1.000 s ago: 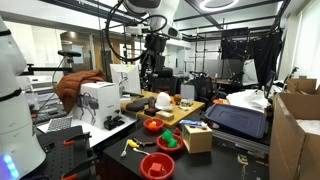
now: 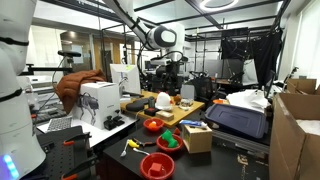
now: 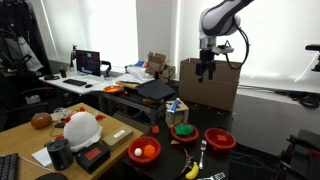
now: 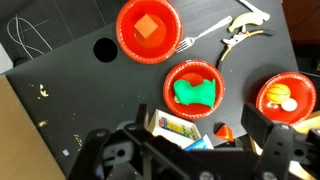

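My gripper hangs open above the table, its black fingers spread wide with nothing between them. Seen from above, a red bowl point(image 4: 123, 42) holds an orange block point(image 4: 147, 26), and a second red bowl point(image 4: 169, 101) holds a green object point(image 4: 194, 92). At the right of the wrist view, another red bowl point(image 4: 263, 104) contains orange and yellowish items. A small box point(image 4: 177, 128) with a coloured picture lies near the fingers, partly covered by the gripper. In exterior view 1 the gripper point(image 2: 172, 78) is well above the bowls.
A fork point(image 4: 203, 33) and yellow-handled pliers point(image 4: 240, 38) lie among the bowls. A cardboard box point(image 2: 198, 140) stands beside them, with a large carton point(image 2: 298, 135) at the right. A wooden desk point(image 3: 60, 150) bears a white plush toy point(image 3: 83, 130). Black table with utensils, boxes and scraps lying on it surrounds the bowls.
Compared with about a second ago, the arm has reached farther out from its base, and the gripper has shifted slightly right in exterior view 1. The bowls look unmoved.
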